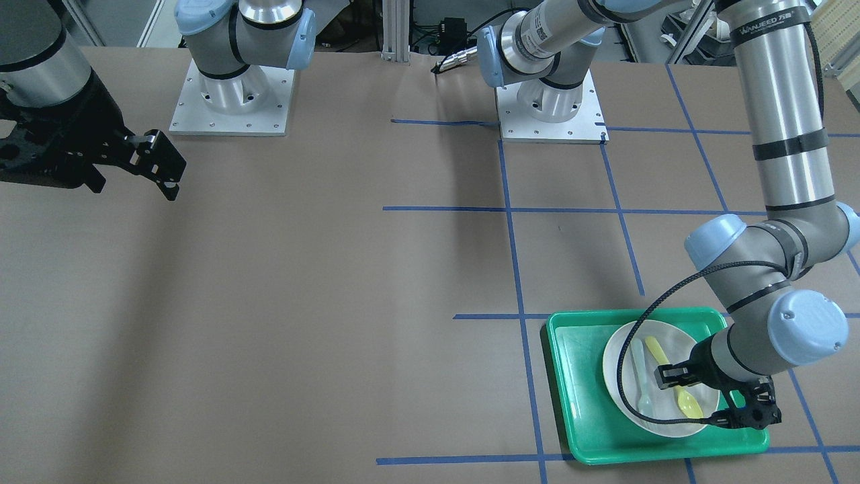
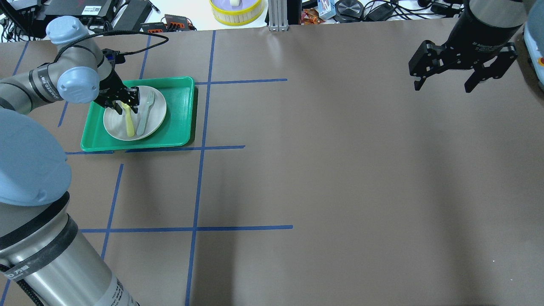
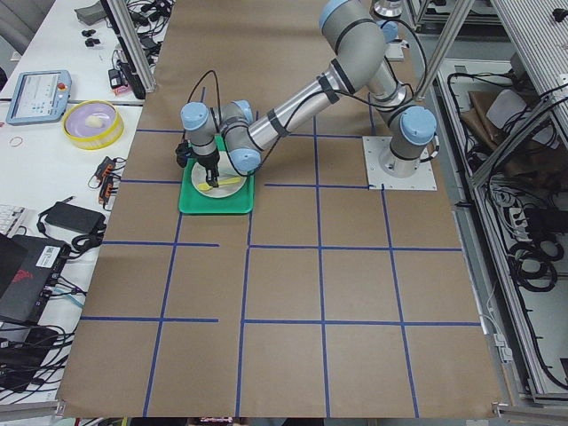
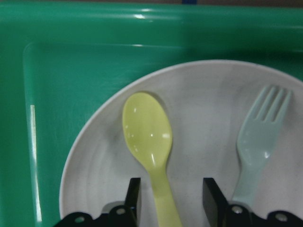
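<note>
A green tray (image 1: 578, 387) holds a white plate (image 4: 199, 104) with a yellow spoon (image 4: 147, 130) and a pale mint fork (image 4: 258, 142) lying on it. In the left wrist view my gripper stands open over the spoon's handle, one finger to each side, the fork just right of the right finger. In the top view the gripper hangs low over the plate, partly hiding the spoon's bowl.
The bases of my arm and one other stand at the table's far edge in the front view, and another black gripper (image 2: 459, 66) hangs at the top right of the top view. The taped table (image 2: 357, 178) is clear beside the tray.
</note>
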